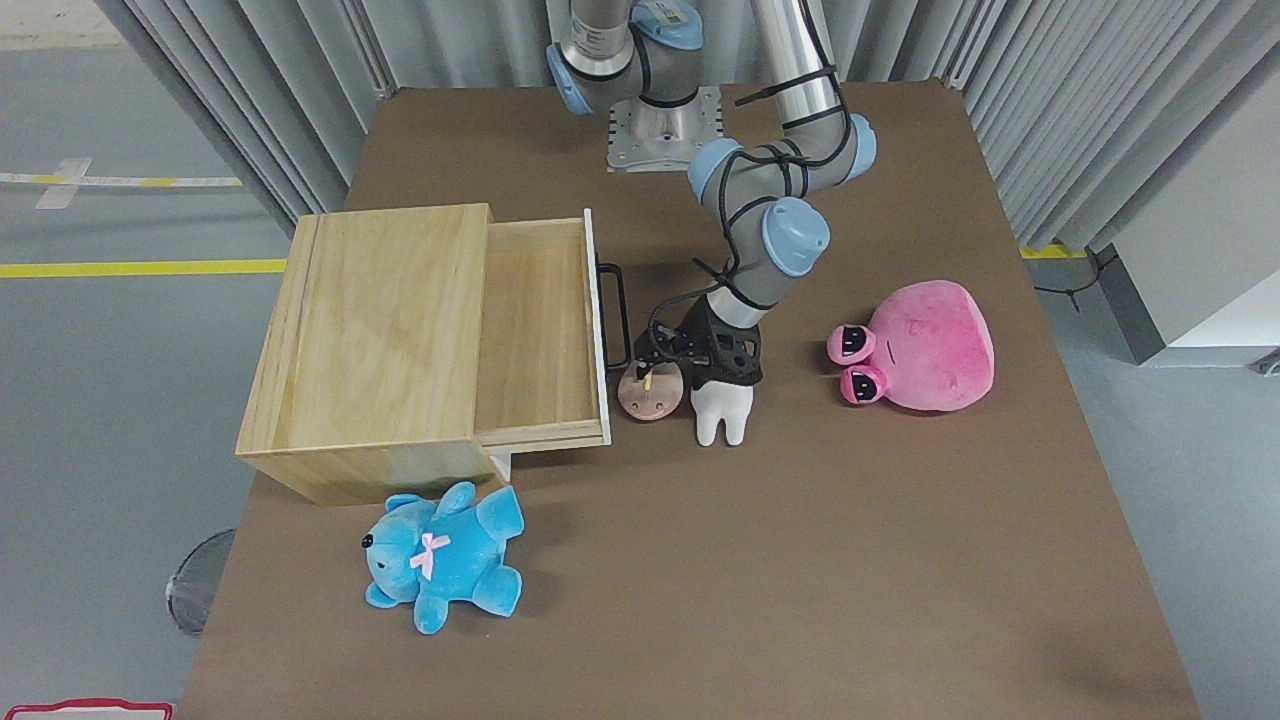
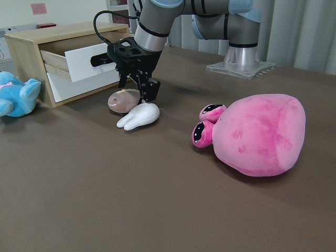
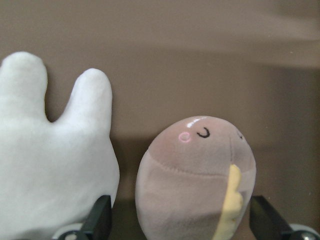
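Observation:
The black gripper is low over a pinkish-tan round plush with a yellow crest and a white tooth-shaped plush, beside the open drawer of a wooden box. In the wrist view its fingers stand apart, open, the tan plush between and just beyond them, the white plush to the left against one finger. Whether the fingers touch the tan plush cannot be told.
A pink plush lies to the right, a blue bear in front of the box. The front and right of the table are largely clear.

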